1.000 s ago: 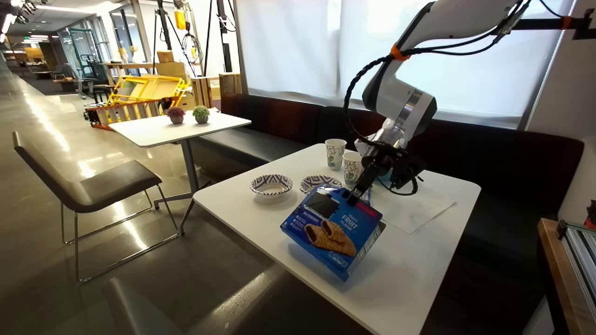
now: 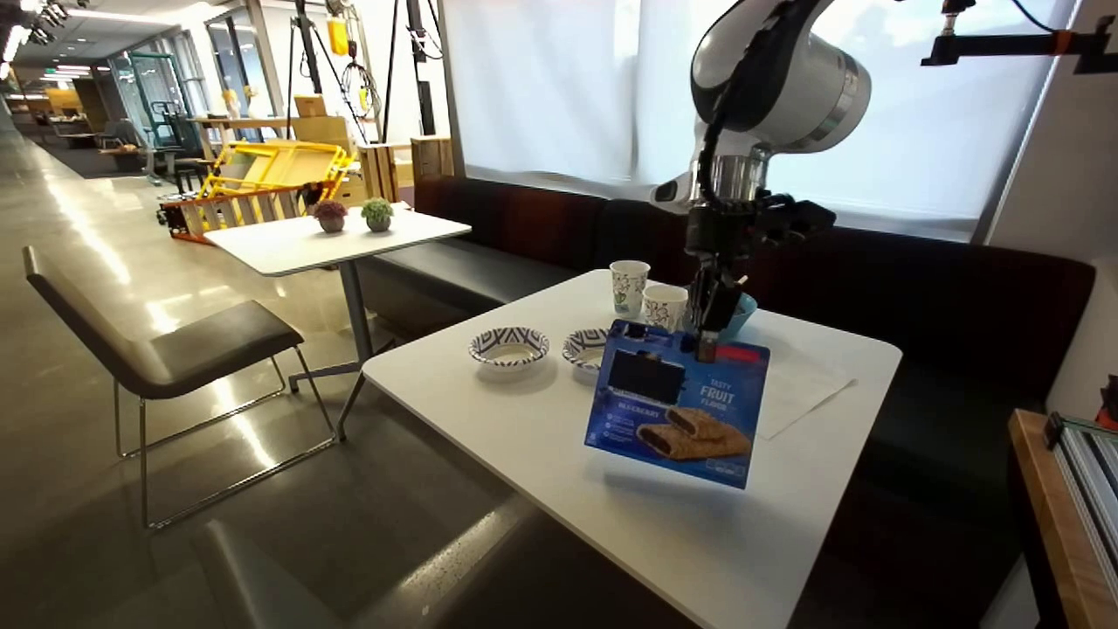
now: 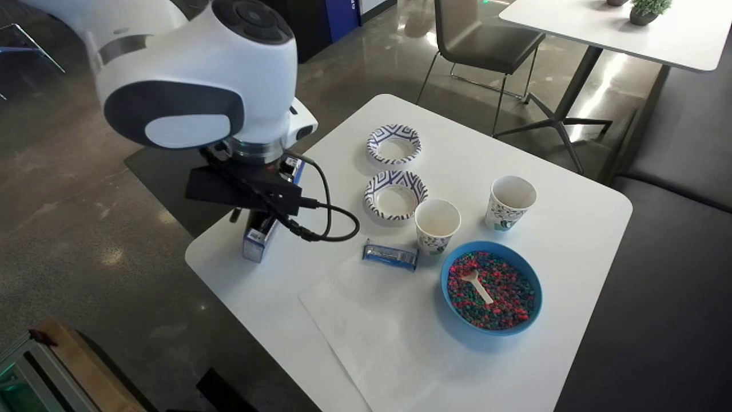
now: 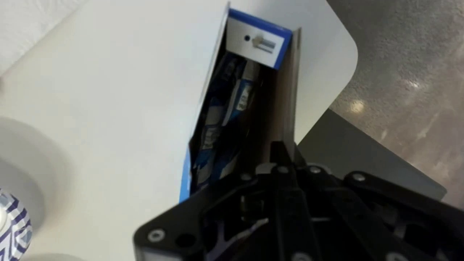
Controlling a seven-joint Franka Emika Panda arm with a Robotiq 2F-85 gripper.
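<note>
A blue snack box [image 2: 671, 404] with pastries pictured on its front hangs over the near part of the white table, slightly tilted. My gripper [image 2: 708, 344] is shut on the thin cardboard wall at its open top. In the wrist view, that wall runs up to the shut fingertips [image 4: 281, 153], and wrapped bars [image 4: 238, 100] lie inside the box. Exterior view 2 shows only part of the box [image 3: 255, 244], since the arm covers the rest and the gripper. One wrapped blue bar [image 3: 391, 255] lies on the table beside a paper cup [image 3: 437, 225].
Two patterned paper bowls [image 3: 394, 194] stand along one side of the table. A second cup [image 3: 509, 202] and a blue bowl [image 3: 536, 296] of coloured bits with a spoon are nearby. White paper [image 3: 384, 329] lies flat. The table's near corner is bare.
The box, tilted more a second ago, has swung nearer to upright and moved right and up in exterior view 1. The arm has turned from slanted to nearly vertical, still gripping the box's top.
</note>
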